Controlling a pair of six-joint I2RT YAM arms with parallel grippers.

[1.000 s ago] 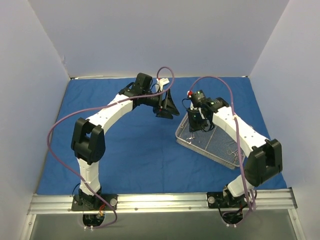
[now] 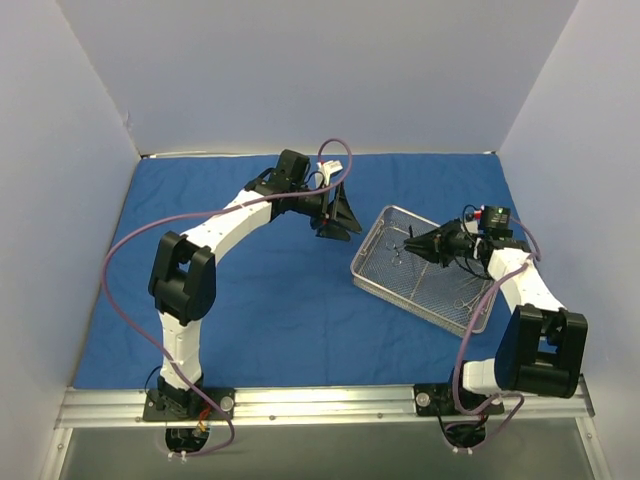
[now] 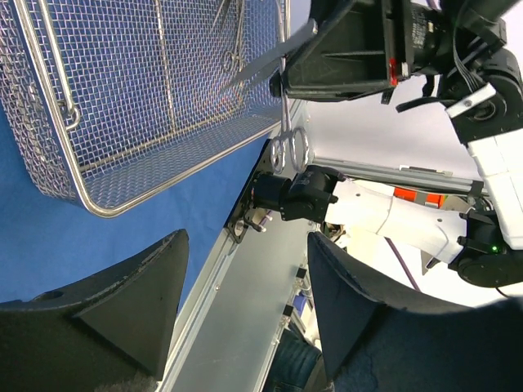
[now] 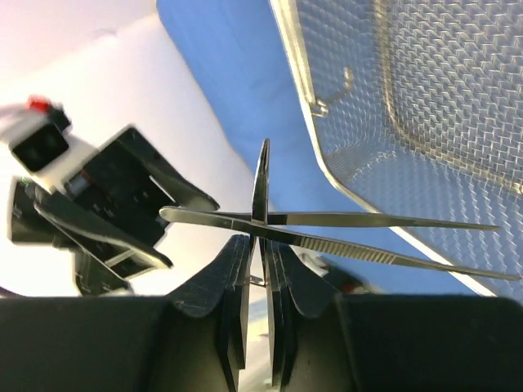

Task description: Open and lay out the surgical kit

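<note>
In the right wrist view, my right gripper has its fingers close together on a slim pointed metal instrument (image 4: 261,184), with metal tweezers (image 4: 351,251) lying crosswise at the fingertips. The left wrist view shows ring handles (image 3: 290,151) of the instrument below the right gripper, and a flat end of the tweezers (image 3: 270,61) beside it. From the top, the right gripper (image 2: 420,243) is over the wire-mesh basket (image 2: 372,283). My left gripper (image 2: 338,222) stands open left of the basket, nothing between its fingers.
The basket's left part is empty; small ring-handled instruments rest at its right end. Blue cloth (image 2: 270,300) covers the table, bare to the left of the basket. Purple hoses (image 2: 130,235) loop beside both arms.
The right gripper has swung rightward over the basket from its left side, uncovering the empty left part. The left arm has shifted only slightly to the right.
</note>
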